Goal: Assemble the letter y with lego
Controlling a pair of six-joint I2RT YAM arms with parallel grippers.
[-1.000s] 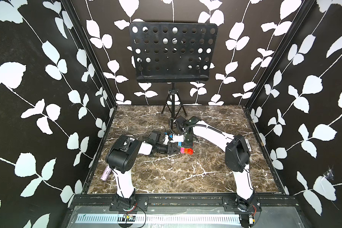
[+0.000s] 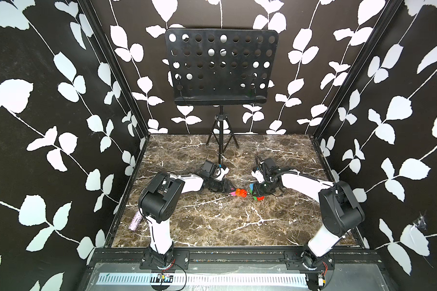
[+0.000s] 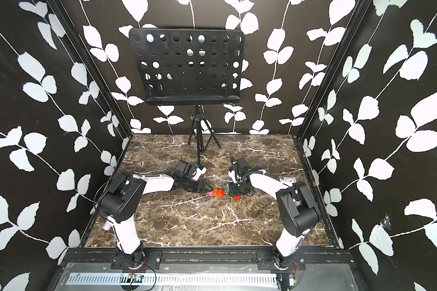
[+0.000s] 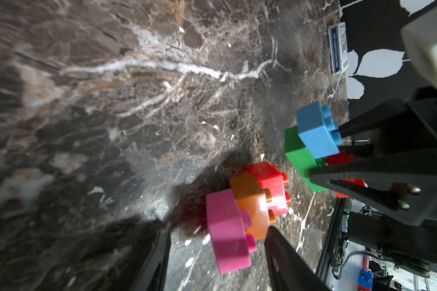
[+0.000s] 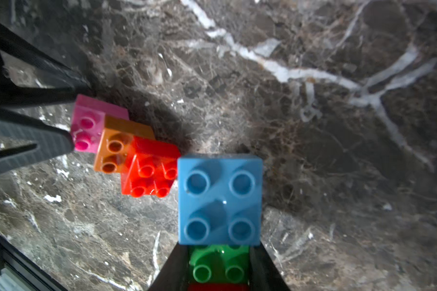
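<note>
My left gripper [image 2: 230, 189] is shut on the end of a pink brick [image 4: 228, 232], joined in a stepped row with orange [image 4: 251, 207] and red bricks [image 5: 150, 172], low over the marble floor. My right gripper [image 2: 255, 190] is shut on a green brick [image 5: 218, 259] in a group with a blue brick [image 5: 220, 196] at one end and red [image 4: 340, 157] partly hidden behind the fingers. In the right wrist view, this group is just right of the pink-orange-red row; whether they touch is unclear.
A black music stand [image 2: 221, 68] stands at the back. A small card box [image 4: 337, 47] lies toward the right side, and a pale patterned object [image 2: 135, 222] at the front left. The marble floor [image 2: 247, 228] is clear in front of the grippers.
My right gripper has moved rightward and forward with its blue-green-red bricks, now beside the row. My left gripper has shifted slightly right and up in the top view.
</note>
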